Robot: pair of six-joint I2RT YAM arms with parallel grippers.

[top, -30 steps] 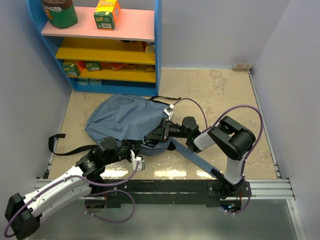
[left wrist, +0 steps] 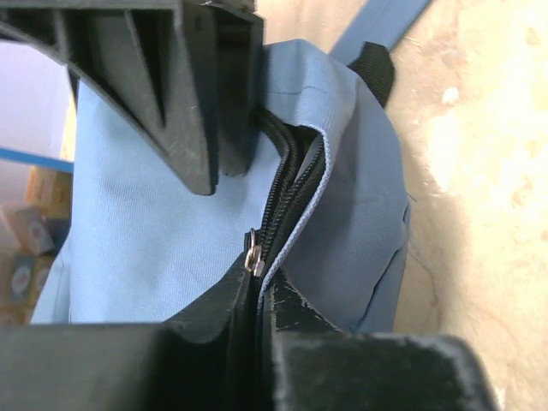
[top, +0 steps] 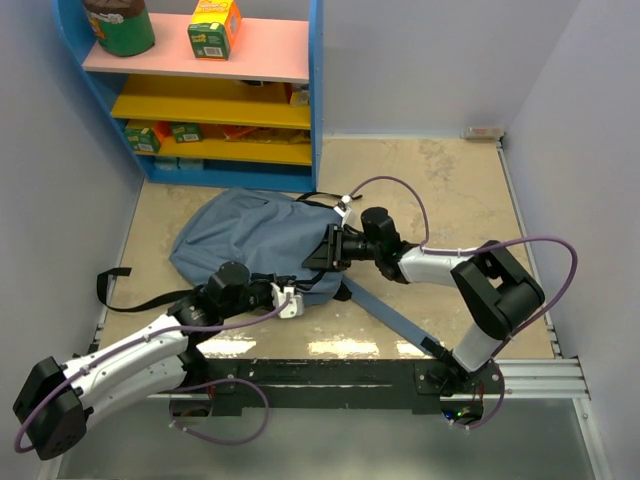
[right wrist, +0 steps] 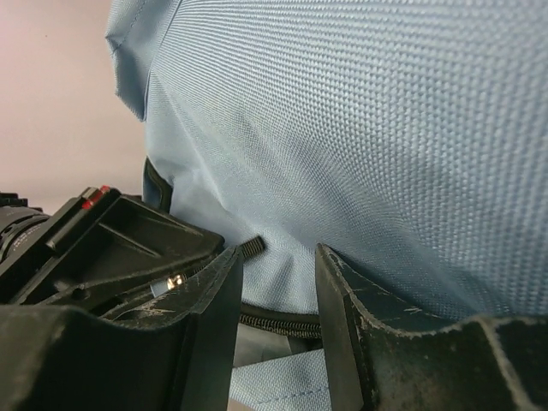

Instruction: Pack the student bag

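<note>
The blue bag (top: 245, 235) lies on the table with its black zipper (left wrist: 287, 201) along the near edge. In the left wrist view the zipper teeth stand parted above the metal pull (left wrist: 254, 259). At that pull my left gripper (top: 286, 289) is shut, its black fingertips (left wrist: 295, 312) closing on it. My right gripper (top: 318, 260) stands partly open over the bag's front right corner. Between its fingers there is a gap, with bag cloth and a stretch of zipper behind. Whether cloth touches the right fingertips is hard to tell. The bag's inside is hidden.
A blue shelf unit (top: 316, 120) stands behind the bag, holding several boxes, one an orange-green box (top: 213, 30), and a brown-green container (top: 122, 28). A blue strap (top: 385, 318) runs toward the front right. The table's right side is clear.
My left gripper has shifted a little rightward and toward the back along the bag's edge. The right gripper has also moved slightly right and back. The bag's body has stayed in place.
</note>
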